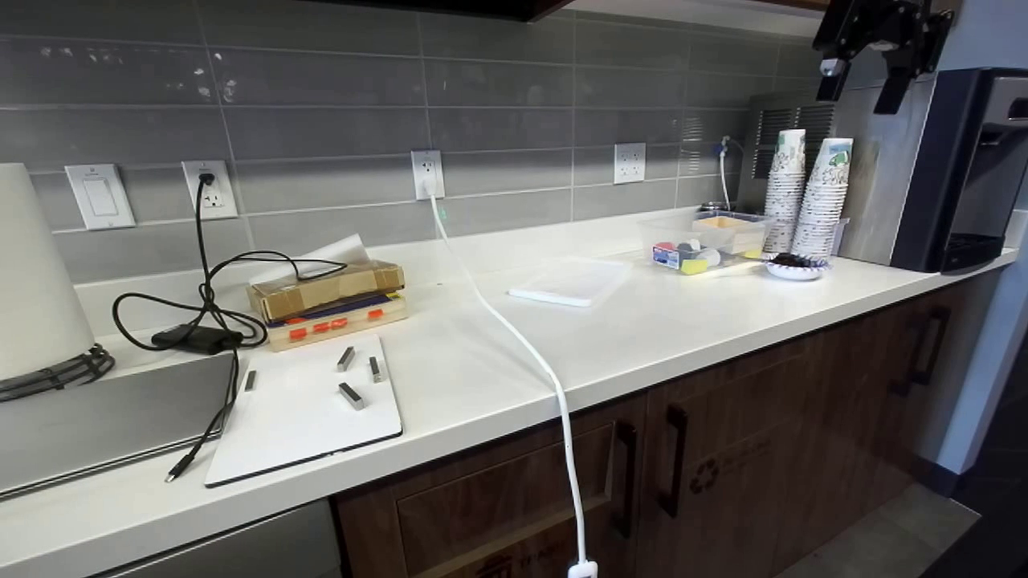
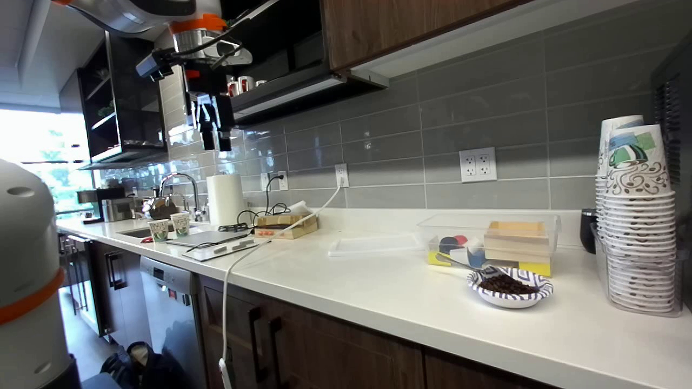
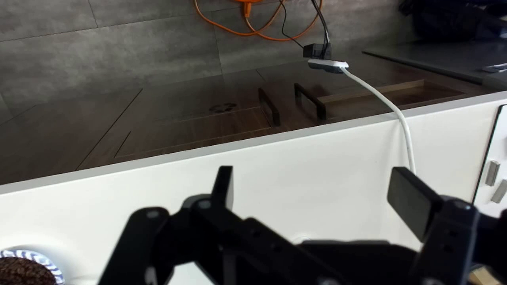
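My gripper hangs high above the counter, its two black fingers wide apart and nothing between them. At the upper right of exterior view 1 the same gripper (image 1: 860, 91) shows open. A patterned bowl (image 2: 510, 287) of dark bits, with a spoon (image 2: 458, 262) leaning in it, stands on the counter. Behind it is a clear plastic box (image 2: 491, 237) holding several coloured items, and its pale lid (image 1: 569, 282) seems to lie flat alongside. Several small metal blocks (image 1: 352, 395) rest on a white board (image 1: 279, 445).
A white power cable (image 1: 501, 323) runs from the wall over the counter's front edge. Two tall stacks of paper cups (image 1: 821, 202) stand at the far end. Cardboard boxes (image 1: 332, 292), a paper towel roll (image 1: 34, 274) and a closed laptop (image 1: 106, 414) take up the left. Mid-counter is mostly bare.
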